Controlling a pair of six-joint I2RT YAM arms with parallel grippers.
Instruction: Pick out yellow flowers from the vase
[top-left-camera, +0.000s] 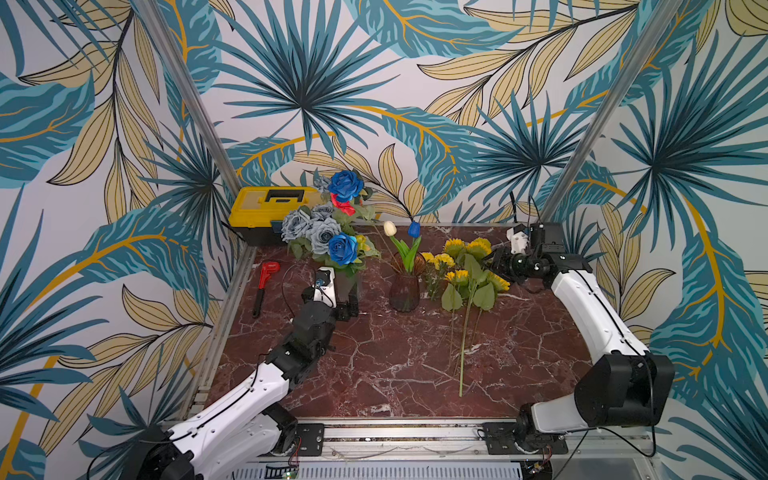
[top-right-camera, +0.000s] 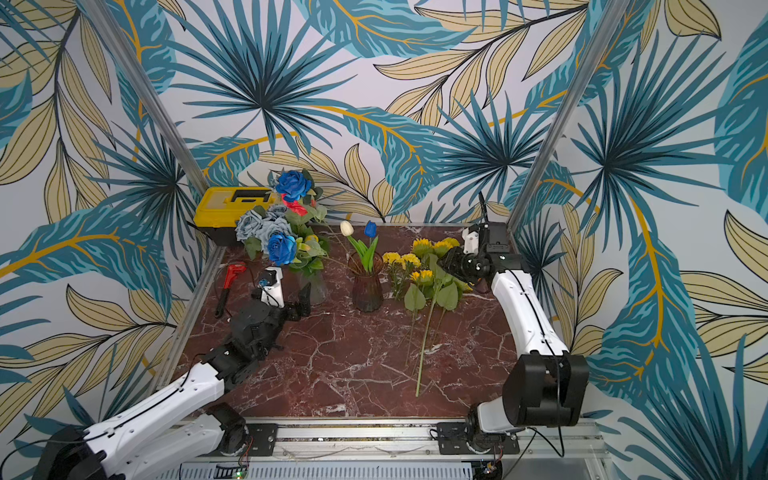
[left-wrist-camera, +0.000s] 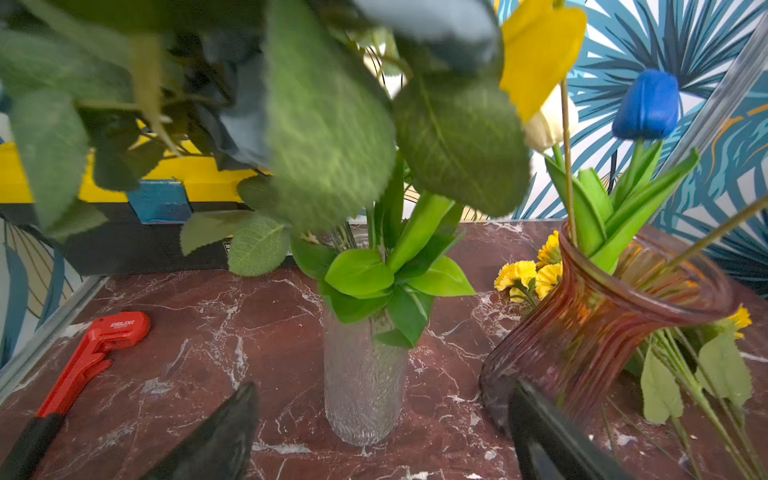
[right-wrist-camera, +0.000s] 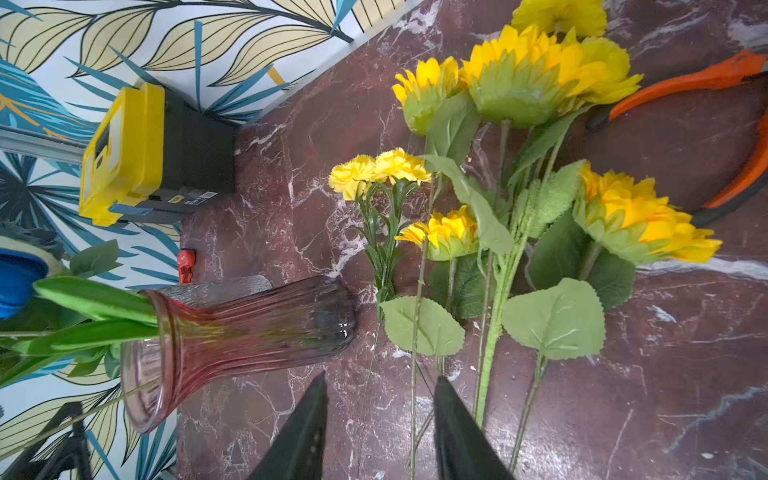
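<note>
A yellow bloom (left-wrist-camera: 544, 48) shows at the bouquet's right edge, above the clear vase (left-wrist-camera: 364, 392) that holds blue and grey-blue roses (top-left-camera: 324, 233). In front of that vase my left gripper stands open, its fingers wide apart and empty. To its right is the pinkish vase (right-wrist-camera: 264, 328) with a white tulip (top-left-camera: 389, 228) and a blue tulip (top-left-camera: 413, 230). Several sunflowers (right-wrist-camera: 520, 76) and small yellow flowers (right-wrist-camera: 376, 172) lie on the table right of this vase. Over their stems hangs my right gripper, its fingers apart with nothing visibly gripped.
A yellow-lidded toolbox (top-left-camera: 268, 209) sits at the back left. Near the left edge lies a red-and-black tool (left-wrist-camera: 88, 360); orange-handled cutters (right-wrist-camera: 696, 84) lie beyond the sunflowers. The table's front middle (top-left-camera: 392, 368) is largely bare.
</note>
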